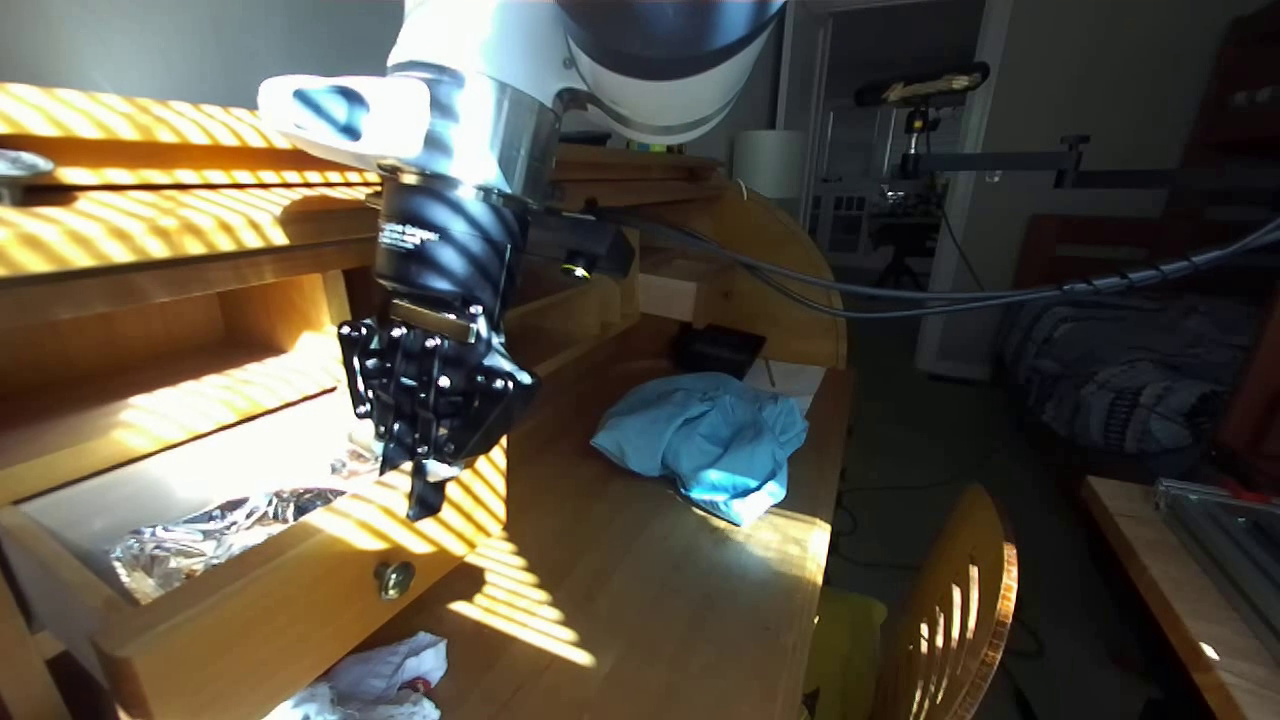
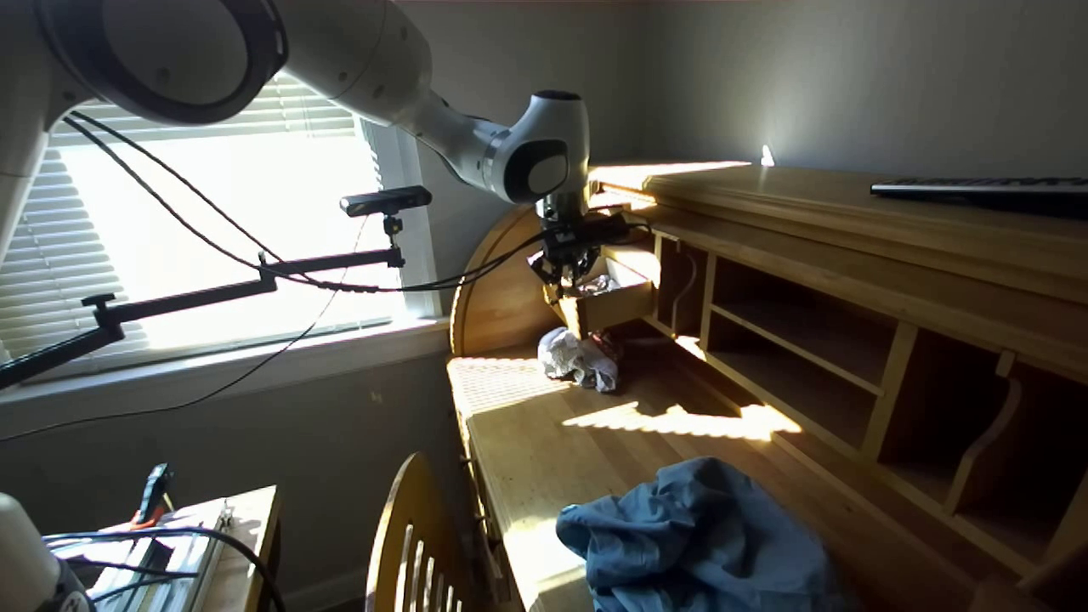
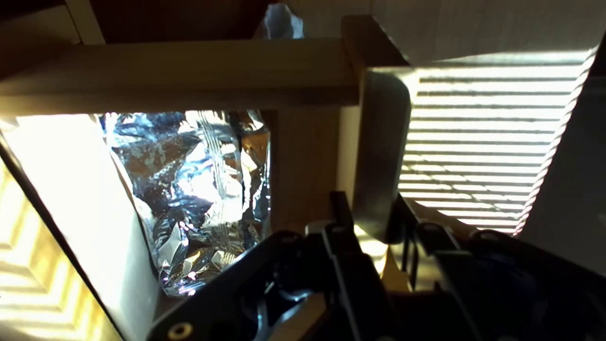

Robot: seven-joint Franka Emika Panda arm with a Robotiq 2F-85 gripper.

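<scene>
A wooden drawer (image 1: 270, 570) stands pulled out of the desk, with a round metal knob (image 1: 395, 580) on its front. My gripper (image 1: 422, 480) points down over the front panel's top edge. In the wrist view the fingers (image 3: 342, 211) lie on either side of that front panel (image 3: 381, 153), shut on it. Crumpled silver foil-like packaging (image 3: 193, 182) lies inside the drawer. In the second exterior view, the gripper (image 2: 563, 291) and drawer (image 2: 617, 304) appear small at the far end of the desk.
Below the drawer, a crumpled white cloth or bag (image 2: 578, 359) lies on the desktop. A blue cloth (image 1: 708, 438) is heaped farther along it. Bare desktop (image 1: 624, 588) lies between them. A wooden chair (image 1: 960, 606) stands at the desk's front.
</scene>
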